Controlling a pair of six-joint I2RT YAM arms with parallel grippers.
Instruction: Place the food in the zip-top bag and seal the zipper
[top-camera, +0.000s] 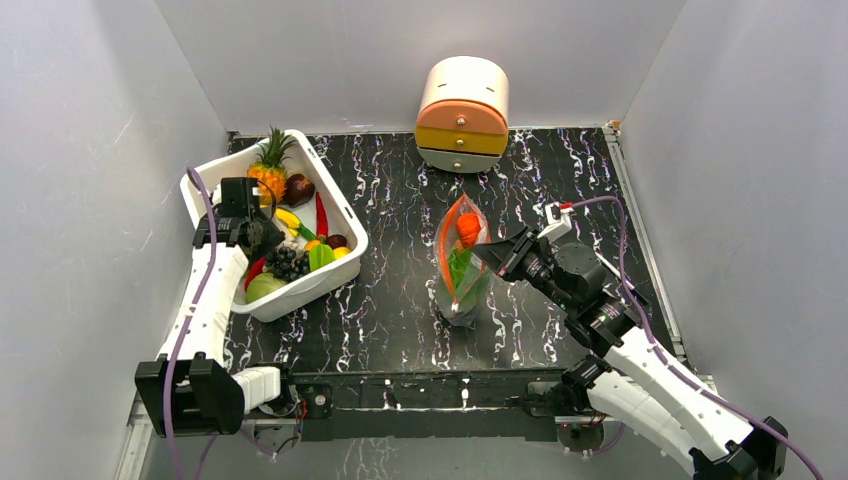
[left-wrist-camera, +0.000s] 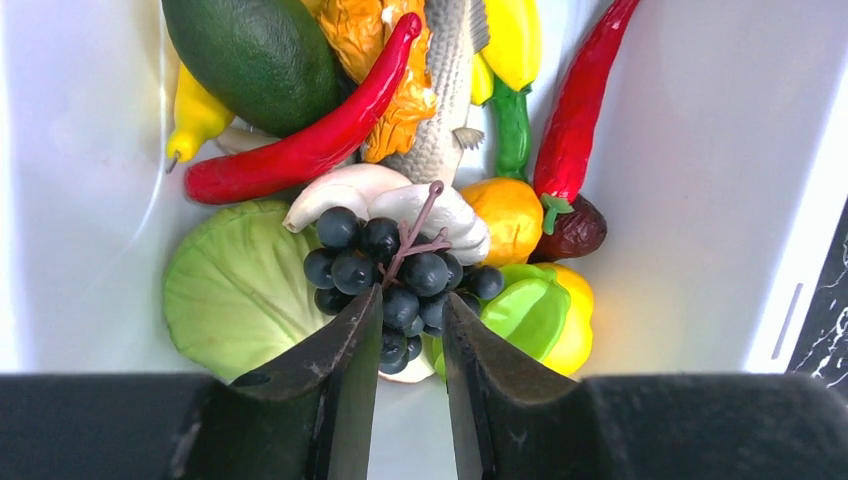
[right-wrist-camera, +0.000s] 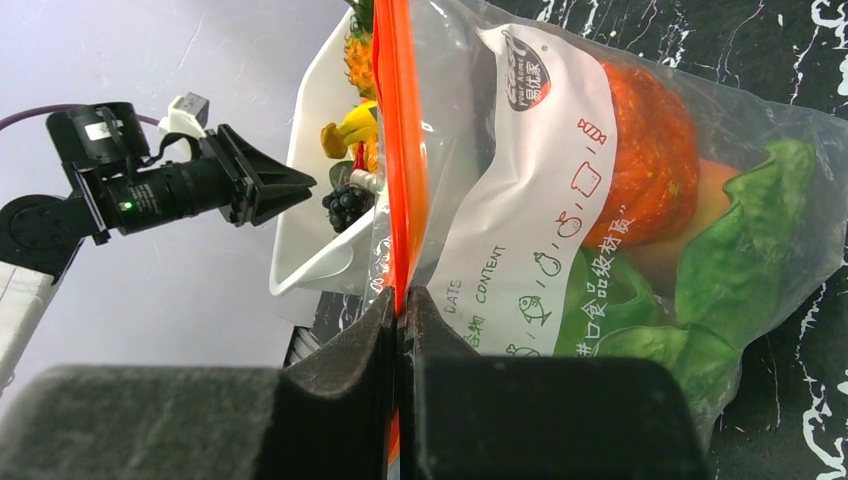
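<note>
The zip top bag (top-camera: 460, 285) (right-wrist-camera: 530, 180) lies mid-table with an orange food (right-wrist-camera: 645, 160) and green leafy pieces (right-wrist-camera: 740, 250) inside. My right gripper (top-camera: 500, 262) is shut on the bag's orange zipper edge. My left gripper is over the food basket (top-camera: 350, 225); black grapes (left-wrist-camera: 340, 228) show at and behind the gap between its fingertips, and I cannot tell whether it grips them. Cabbage, peppers, chilies, a fish and bananas surround the grapes in the left wrist view.
A small drawer cabinet (top-camera: 462, 100) stands at the back centre. Grey walls border the black marble table (top-camera: 375, 300). The table is otherwise clear between basket and bag and behind the bag.
</note>
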